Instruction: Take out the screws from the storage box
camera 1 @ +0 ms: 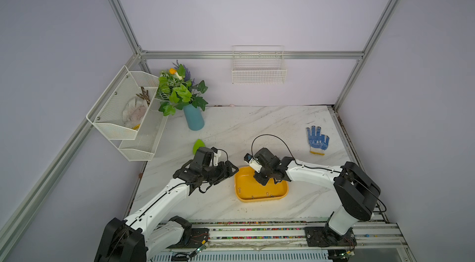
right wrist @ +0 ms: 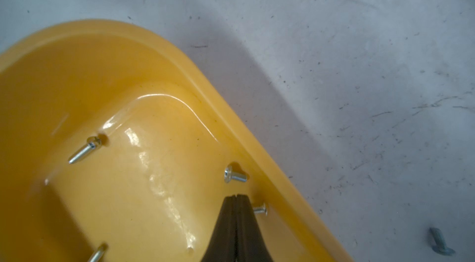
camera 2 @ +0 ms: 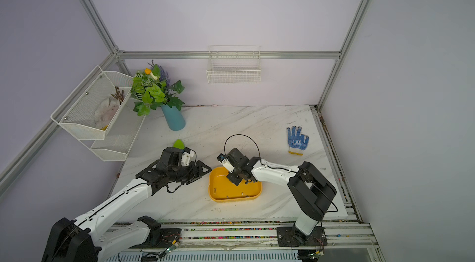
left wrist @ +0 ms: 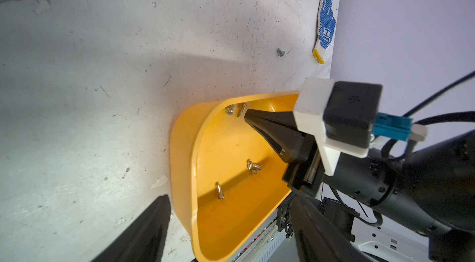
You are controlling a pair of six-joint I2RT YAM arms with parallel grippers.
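Observation:
The yellow storage box (camera 1: 252, 190) stands on the table with several small silver screws inside. My right gripper reaches into it, shut, its fingertips together and nothing between them. Just past the tips, a screw (right wrist: 235, 174) lies on the box floor, outside the fingers. A second screw (right wrist: 260, 209) sits beside the right finger, near the side wall. Farther off lies another screw (right wrist: 85, 149) by the end wall. Spread wide, the open left gripper is empty and stays to the left of the box.
One screw (left wrist: 280, 52) rests on the table outside the box. A blue glove (camera 1: 317, 140) lies at the right. A teal vase (camera 1: 194, 117) with flowers and a wire rack (camera 1: 129, 111) stand at the left. The back middle of the table is clear.

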